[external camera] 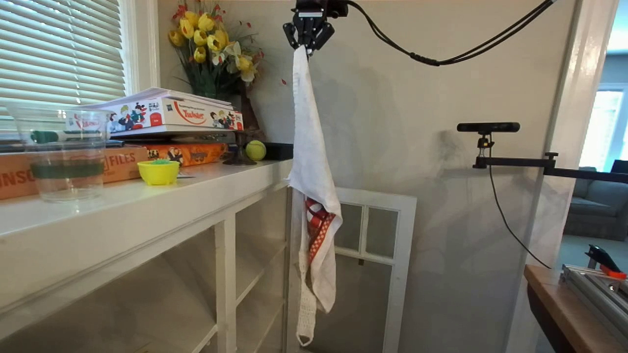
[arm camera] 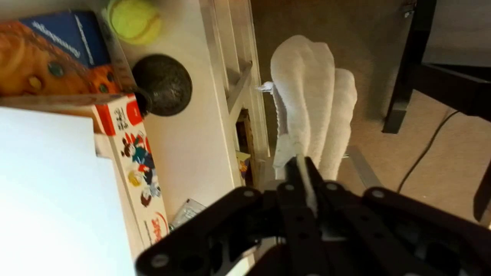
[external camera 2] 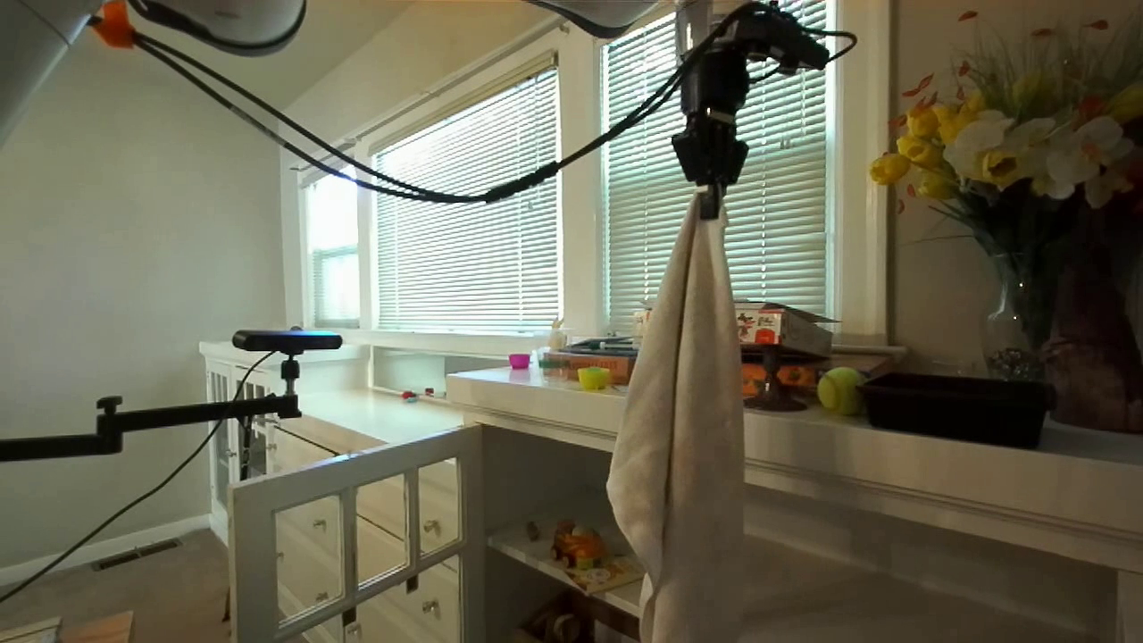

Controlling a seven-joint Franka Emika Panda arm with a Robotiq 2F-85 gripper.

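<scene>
A white towel (external camera: 312, 147) hangs from my gripper (external camera: 304, 48), which is shut on its upper corner. In exterior view 1 a red patterned patch shows on the towel's lower part, and a knitted loop dangles below it. Exterior view 2 shows the towel (external camera 2: 686, 429) hanging in long folds in front of the shelf edge, pinched by the gripper (external camera 2: 709, 202) at the top. From the wrist, the towel (arm camera: 313, 96) spreads beyond the fingertips, with its pinched part running between them.
A white shelf top (external camera: 235, 182) carries game boxes (external camera: 176, 114), a clear plastic cup (external camera: 67, 156), a yellow-green bowl (external camera: 159, 172), a tennis ball (external camera: 255, 150) and a black tray (external camera 2: 954, 409). Behind the towel stands an open glazed cabinet door (external camera: 406, 253). Flowers (external camera: 212, 41) rise at the back.
</scene>
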